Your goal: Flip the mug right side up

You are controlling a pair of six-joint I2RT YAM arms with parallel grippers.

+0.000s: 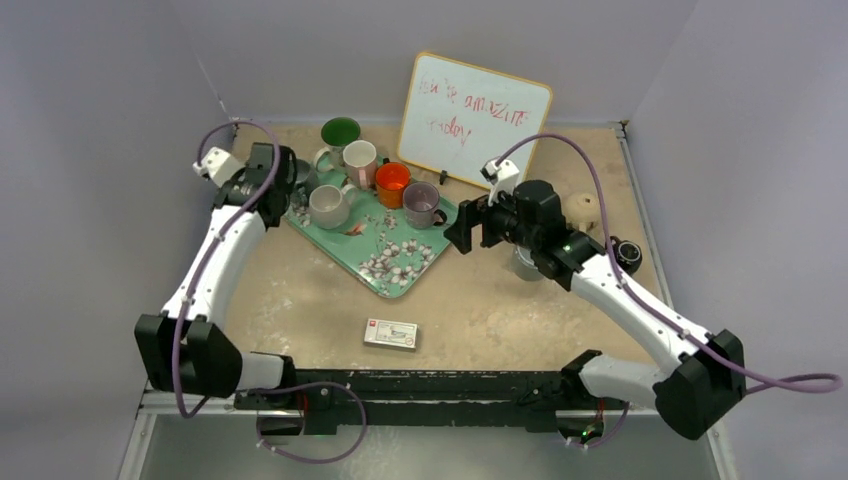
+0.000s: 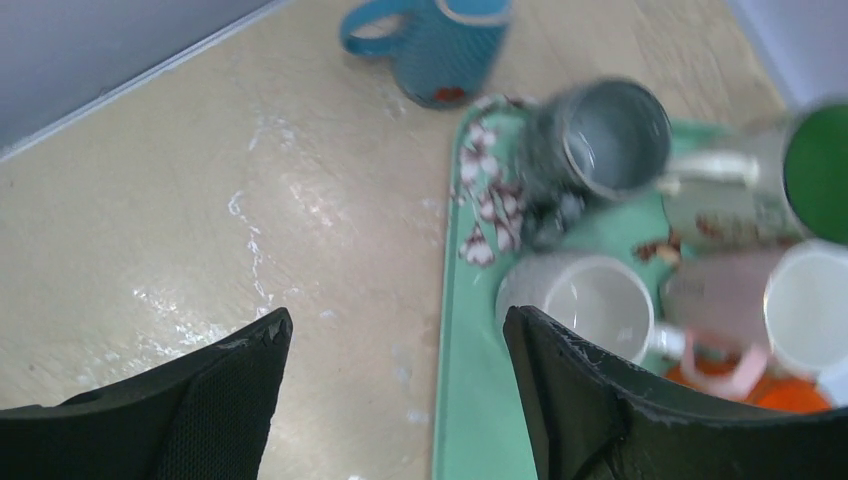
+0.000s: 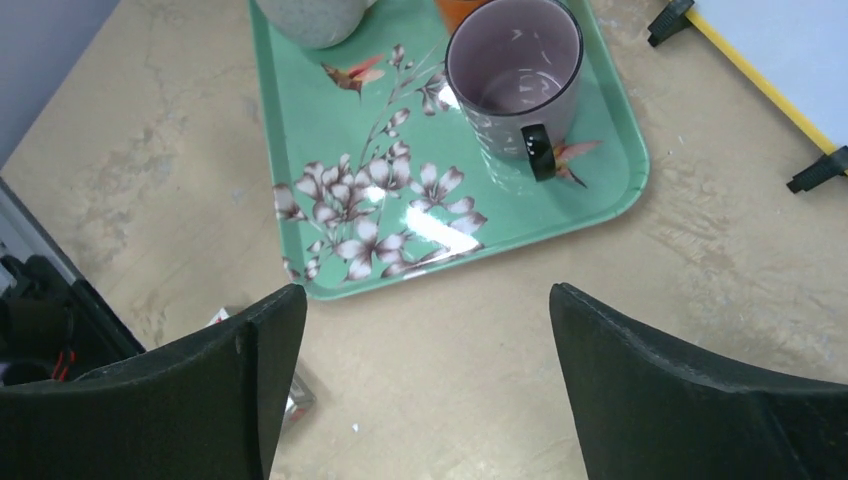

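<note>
Several mugs stand on a green flowered tray (image 1: pixel 350 260): a purple mug (image 1: pixel 421 205) with black handle (image 3: pixel 540 150), an orange (image 1: pixel 392 185), a pink (image 1: pixel 360 160), a green (image 1: pixel 340 135) and a white one (image 1: pixel 329 205). In the left wrist view a blue mug (image 2: pixel 445 55) stands off the tray, beside a dark mug (image 2: pixel 590 135). My left gripper hangs above the tray's left edge with parted fingers, nothing between them. My right gripper is open and empty, right of the tray's near corner.
A whiteboard (image 1: pixel 475 110) leans at the back. A small box (image 1: pixel 391 334) lies at the front centre. A grey container (image 1: pixel 527 268) and lidded items (image 1: pixel 628 258) are at the right. The front table is largely clear.
</note>
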